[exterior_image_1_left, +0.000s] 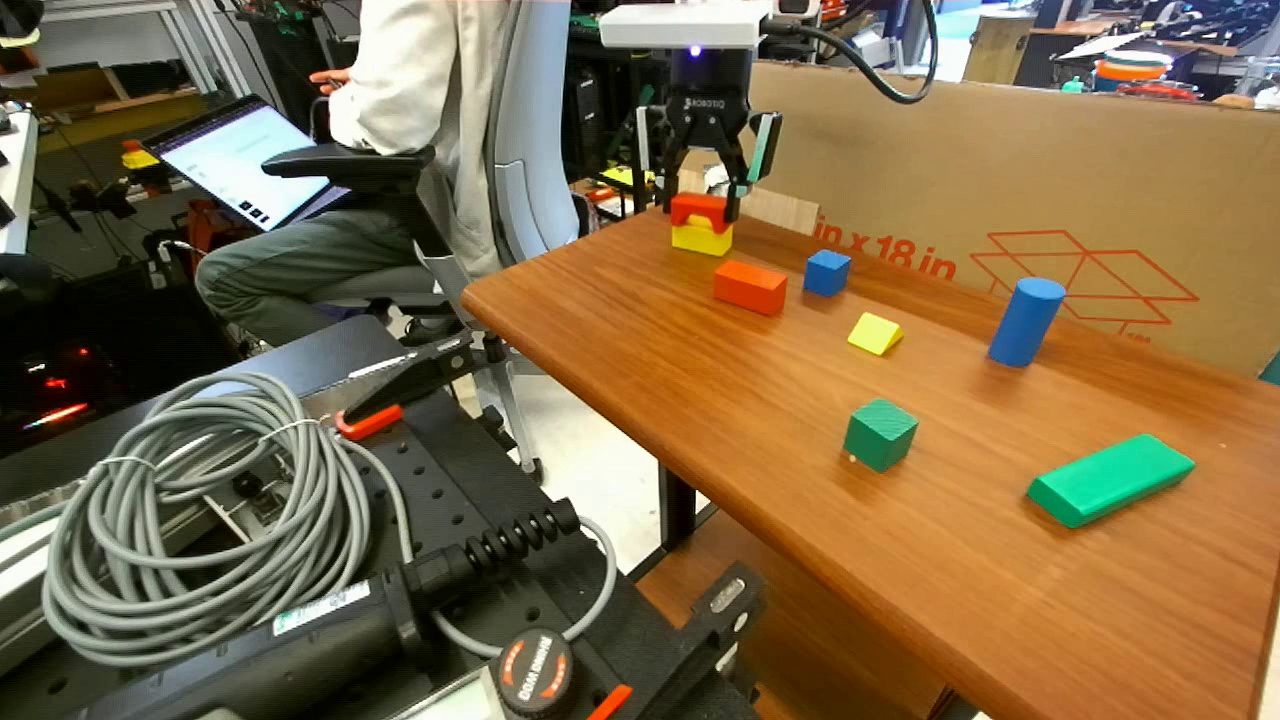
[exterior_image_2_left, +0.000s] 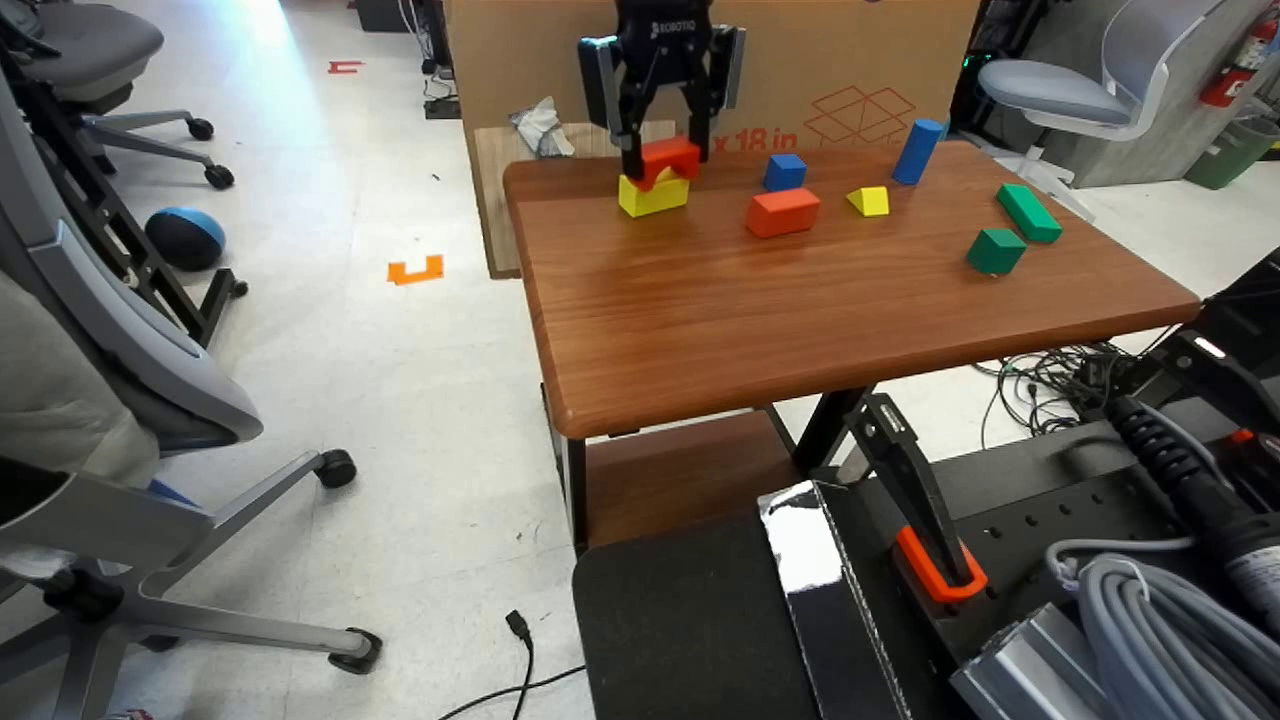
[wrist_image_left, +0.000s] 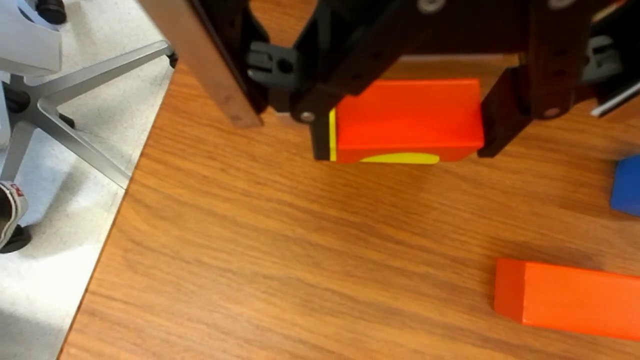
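A red arch block (exterior_image_1_left: 698, 211) rests on top of a yellow rectangular block (exterior_image_1_left: 702, 236) at the far left end of the table. Around the arch stands my gripper, its fingers at the two ends of the block. In the wrist view a thin yellow strip shows between the left finger and the red end, so that finger stands slightly apart. The right finger (wrist_image_left: 496, 126) is very close to the other end; whether it touches cannot be seen. Most of the yellow block is hidden from above by the arch.
Near the stack lie an orange-red block (exterior_image_1_left: 750, 288) and a blue cube (exterior_image_1_left: 827, 274). Farther right are a yellow wedge (exterior_image_1_left: 875, 334), an upright blue cylinder (exterior_image_1_left: 1026, 324), a green cube (exterior_image_1_left: 882, 434) and a green bar (exterior_image_1_left: 1110, 480). A cardboard sheet (exterior_image_1_left: 936, 180) stands behind the table. The table's front is clear.
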